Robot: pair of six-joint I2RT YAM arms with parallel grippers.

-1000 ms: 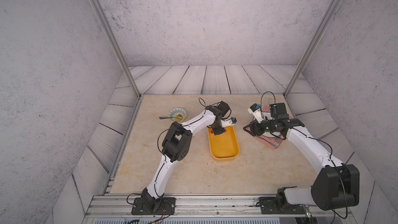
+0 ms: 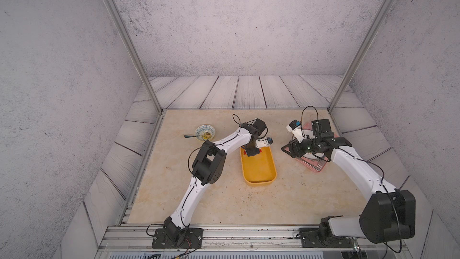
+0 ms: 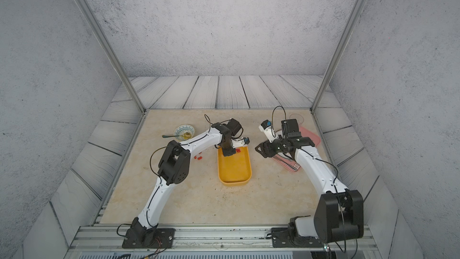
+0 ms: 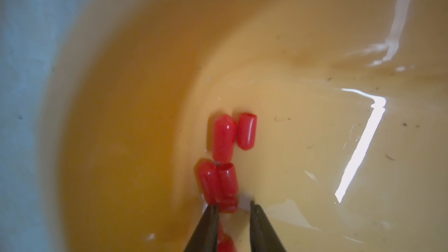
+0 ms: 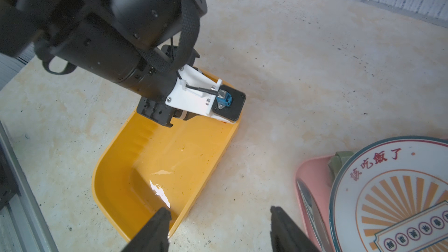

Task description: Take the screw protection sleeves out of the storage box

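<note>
Several red sleeves (image 4: 224, 137) lie in the far end of the yellow storage box (image 2: 257, 171). My left gripper is lowered over that end, its fingertips apart just beside the lower sleeves; whether a sleeve sits between them is unclear. In the top right view, red sleeves (image 3: 198, 157) also lie on the table left of the box. My right gripper stands open to the right of the box, with nothing seen between its fingers.
A patterned bowl with a spoon (image 2: 205, 129) is at the back left. A pink tray (image 2: 316, 165) with a plate (image 5: 392, 191) and cutlery sits under my right arm. The front of the table is clear.
My left arm has shifted slightly to the right at the elbow over the last second. My right arm has not moved.
</note>
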